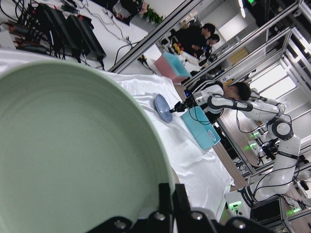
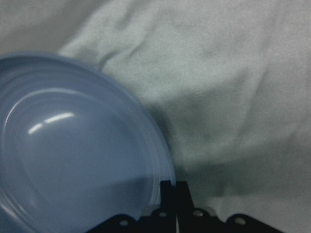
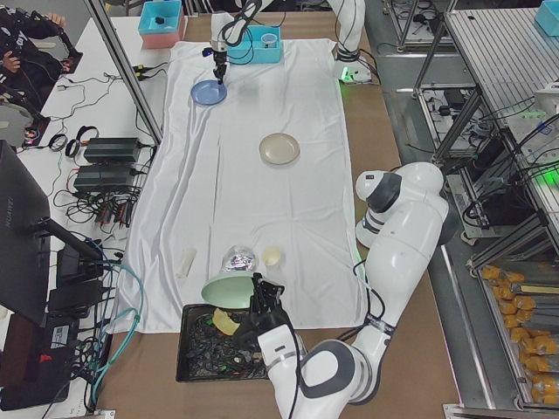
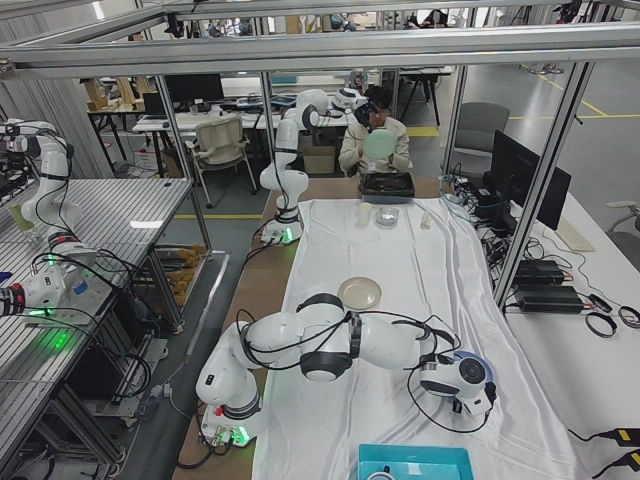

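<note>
My left gripper is shut on the rim of a pale green plate [image 1: 73, 141], which is raised over the black tray [image 3: 196, 349] at the near end in the camera left view. At the far end, my right gripper is shut on the rim of a blue plate [image 2: 82, 145] on the white cloth. A beige plate [image 3: 279, 148] lies mid-table. A foil-like silver item [image 3: 238, 258], a cream cup [image 3: 272, 257] and a pale strip [image 3: 186, 262] lie near the black tray.
A turquoise bin [image 4: 414, 458] with a white item inside stands beside the right arm. A monitor, cables and black boxes crowd the side desk. Most of the cloth between the plates is clear.
</note>
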